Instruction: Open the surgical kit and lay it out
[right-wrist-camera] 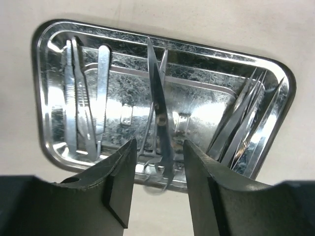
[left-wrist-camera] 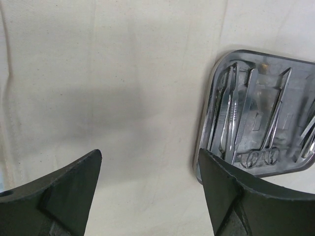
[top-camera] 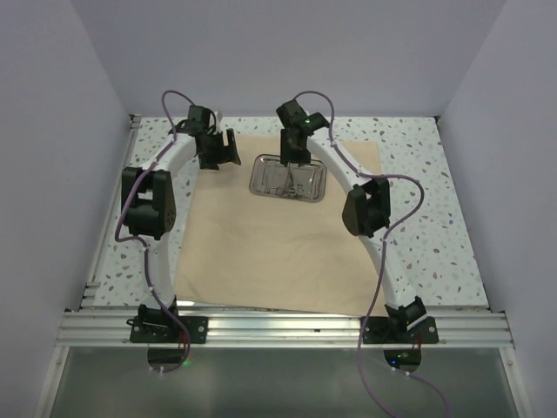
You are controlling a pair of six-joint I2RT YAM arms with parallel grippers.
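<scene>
The steel tray of surgical instruments (top-camera: pixel 259 178) lies on the beige cloth, knives and tweezers at its left, scissors in the middle, several long instruments at its right (right-wrist-camera: pixel 231 128). My right gripper is over the tray's middle, fingers apart, with a blurred dark instrument (right-wrist-camera: pixel 160 105) rising between them, seemingly nearer the camera than the tray's floor; whether the fingers touch it I cannot tell. My left gripper stands open and empty over bare cloth left of the tray.
The cloth (top-camera: pixel 270 252) is clear in front of the tray. The speckled table (top-camera: pixel 426 218) shows around it. Both arms reach in from the near edge.
</scene>
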